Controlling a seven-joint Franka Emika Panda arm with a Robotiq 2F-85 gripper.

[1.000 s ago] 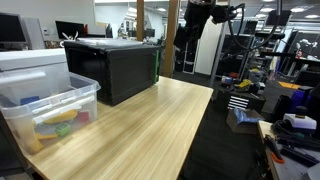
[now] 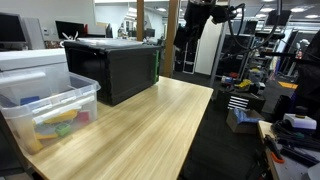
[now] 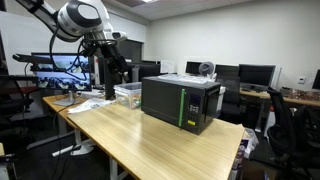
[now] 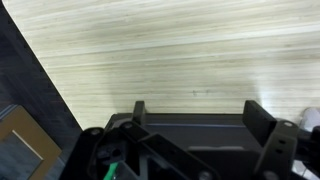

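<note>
My gripper hangs above the bare wooden table [image 4: 190,55], its two fingers spread wide apart with nothing between them in the wrist view. In the first exterior view the gripper [image 2: 181,42] is high up, beyond the black microwave [image 2: 120,72] and well above the tabletop. From the second exterior view the microwave [image 3: 180,103] stands on the table with its green-striped front side showing. A clear plastic bin [image 2: 55,112] holding several coloured items stands at the near left of the table in the first exterior view.
The wooden tabletop [image 2: 140,130] is clear in front of the bin and microwave. Papers and small things [image 3: 90,104] lie at its far end in the second exterior view. A cardboard box [image 2: 242,121] sits on the floor beyond the table.
</note>
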